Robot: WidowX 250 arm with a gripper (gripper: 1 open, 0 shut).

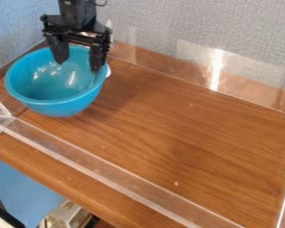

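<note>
My black gripper (78, 55) hangs at the top left, open, its two fingers apart over the rim and inside of a blue bowl (61, 96). The bowl sits upright at the left end of the wooden table. A small white item shows behind the bowl's right side, mostly hidden. I cannot tell whether the fingers touch the bowl.
The middle and right of the table are bare. Clear strips run along its edges, with textured walls behind. A blue floor (26, 187) and some objects show below the near left edge.
</note>
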